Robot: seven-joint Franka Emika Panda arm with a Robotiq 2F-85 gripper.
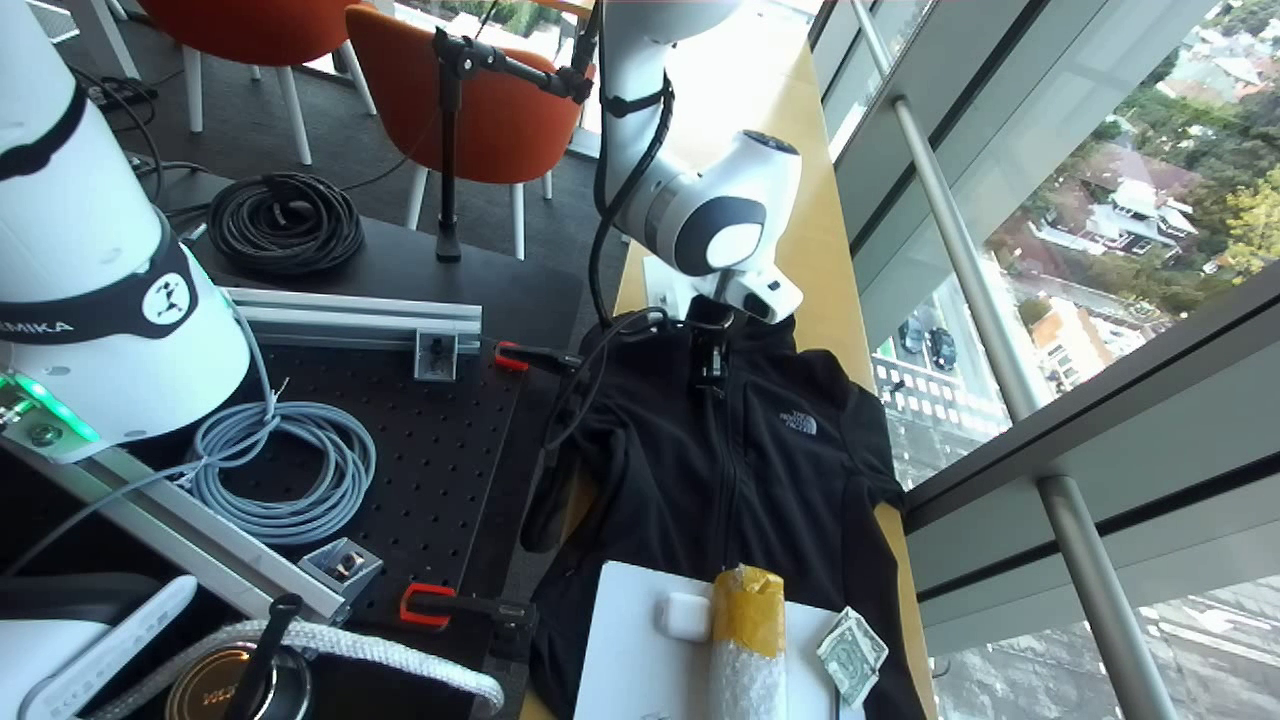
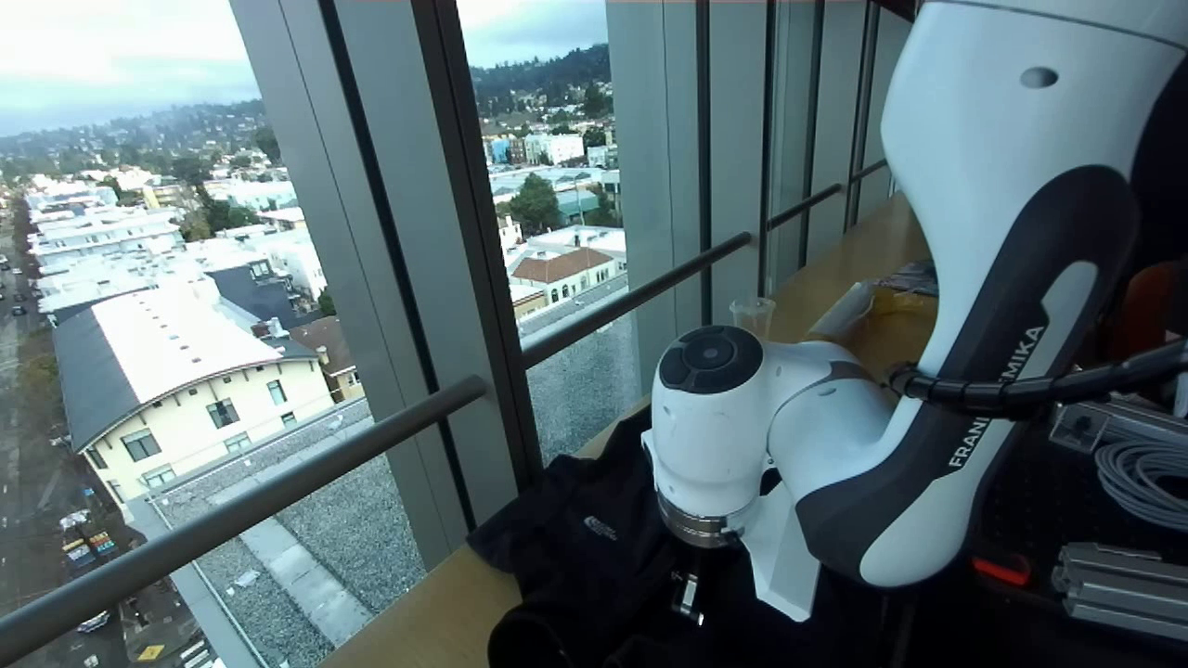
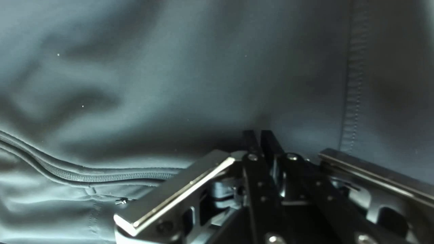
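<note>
A black zip-up jacket (image 1: 780,516) with a white chest logo lies spread on the wooden ledge. Over its collar end, close to the front zipper, my gripper (image 1: 710,382) points down. In the wrist view the gripper has its fingers almost together against the dark cloth (image 3: 175,93), shut on the jacket; the exact bit held is hidden. The zipper (image 3: 101,177) curves in from the left and vanishes behind the finger linkage, near a small metal pull (image 3: 122,201). From the window side, the jacket (image 2: 601,545) shows bunched beside my wrist.
A white board (image 1: 624,636) bearing a wrapped roll (image 1: 750,648) and a banknote (image 1: 853,656) rests on the jacket's lower end. Windows and a metal rail (image 1: 972,264) border the right side. Red-handled clamps (image 1: 513,358) grip the black table's edge.
</note>
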